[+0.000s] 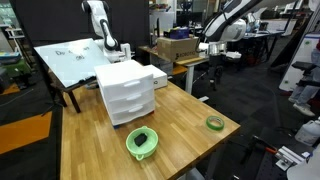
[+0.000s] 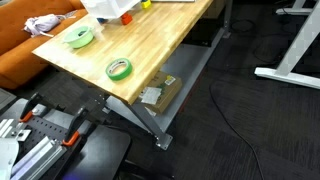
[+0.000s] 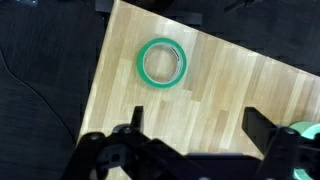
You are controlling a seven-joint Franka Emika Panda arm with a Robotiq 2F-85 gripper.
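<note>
A ring of green tape (image 3: pixel 162 63) lies flat on the wooden table, close to its corner. My gripper hangs over the table with its fingers wide apart, and only bare wood shows between the fingertips. The tape is ahead of the gripper and a little to the left in the wrist view, clear of both fingers. A light green bowl (image 1: pixel 142 143) stands on the table with a small dark object (image 1: pixel 141 138) inside. Part of that bowl (image 3: pixel 304 136) shows at the right edge of the wrist view, partly cut off.
Behind the bowl stands a white drawer unit (image 1: pixel 127 91) on the table. A red item (image 2: pixel 126 18) sits by its foot. Bare wood (image 1: pixel 185 125) lies between the bowl and tape. Beyond the table's edge is dark floor (image 2: pixel 240 100). A person (image 1: pixel 221 38) stands in the background.
</note>
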